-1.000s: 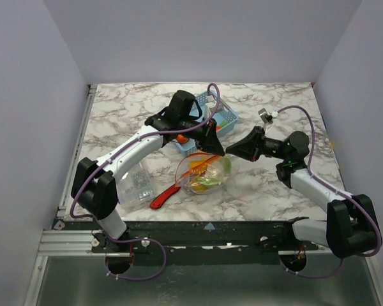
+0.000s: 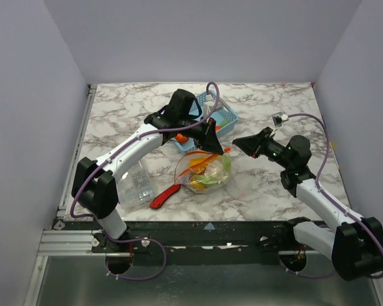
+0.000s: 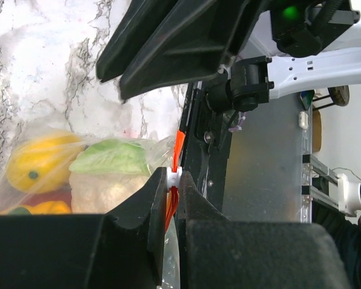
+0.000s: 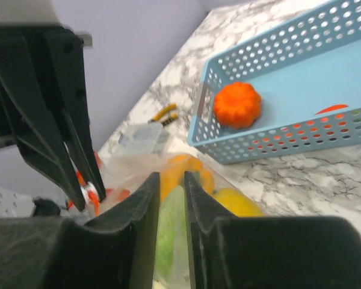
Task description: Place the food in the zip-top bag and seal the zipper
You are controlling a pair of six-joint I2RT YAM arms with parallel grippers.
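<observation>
The clear zip bag (image 2: 204, 178) holds food: yellow pepper (image 3: 39, 165), green leafy item (image 3: 108, 158), orange pieces. My left gripper (image 2: 220, 150) is shut on the bag's orange-red zipper (image 3: 178, 147), its white slider between the fingertips. My right gripper (image 2: 238, 141) hangs just right of the zipper end, apart from it; in the right wrist view its fingers look close together, with no clear sign whether open or shut.
A blue basket (image 4: 277, 135) with an orange pepper (image 4: 236, 103) stands behind the bag. A red-handled tool (image 2: 166, 196) lies front left, beside a clear plastic container (image 2: 134, 185). The table right of the bag is clear.
My right gripper has drawn back rightward from the left gripper and the zipper over the last second. The left gripper has stayed in place.
</observation>
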